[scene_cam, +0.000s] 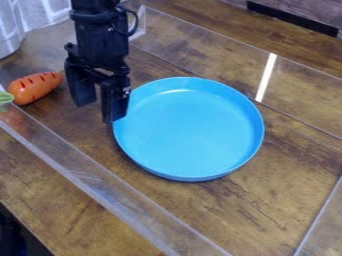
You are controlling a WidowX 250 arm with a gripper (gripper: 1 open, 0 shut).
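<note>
My black gripper (98, 97) hangs low over the wooden table at the left rim of a blue plate (189, 128), its two fingers apart and pointing down, with nothing visible between them. An orange toy carrot (36, 86) with a green top lies to the gripper's left, apart from it.
Clear plastic walls run along the front left and the right of the work area. A silvery object (8, 22) stands at the back left corner. The wooden table (241, 210) is bare to the right of and behind the plate.
</note>
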